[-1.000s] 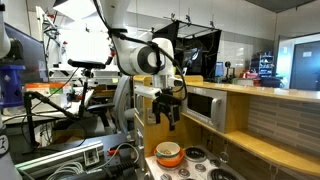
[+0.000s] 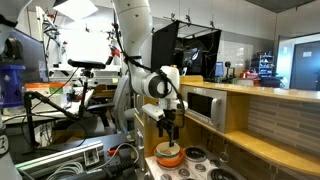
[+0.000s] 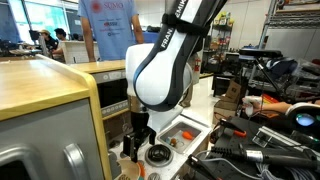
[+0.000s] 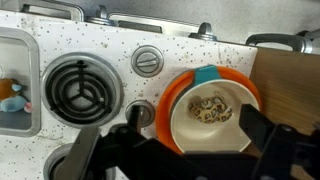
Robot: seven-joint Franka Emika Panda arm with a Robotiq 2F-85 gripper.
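A white bowl (image 4: pixel 185 125) with brown bits (image 4: pixel 210 107) in its bottom sits within a larger orange dish (image 4: pixel 168 91), at the right end of the stovetop. A teal piece (image 4: pixel 207 74) shows at the bowl's far rim. My gripper is open above the bowl, one dark finger on either side of it in the wrist view. Nothing shows between the fingers. In exterior view 1 the gripper (image 2: pixel 167 133) hangs over the bowl (image 2: pixel 168 149). How much height separates them is hard to tell. Exterior view 2 shows the bowl only poorly.
Left of the bowl lie a coil burner (image 4: pixel 80 91) and a stove knob (image 4: pixel 147 61). A metal sink (image 4: pixel 18 62) holds a small blue-and-orange toy (image 4: pixel 12 97). A brown wooden panel (image 4: pixel 290 85) borders the right side. A microwave (image 2: pixel 206 106) stands behind.
The arm has come down in exterior view 1, bringing my gripper closer over the bowl. The bowl and orange dish appear to stay in place.
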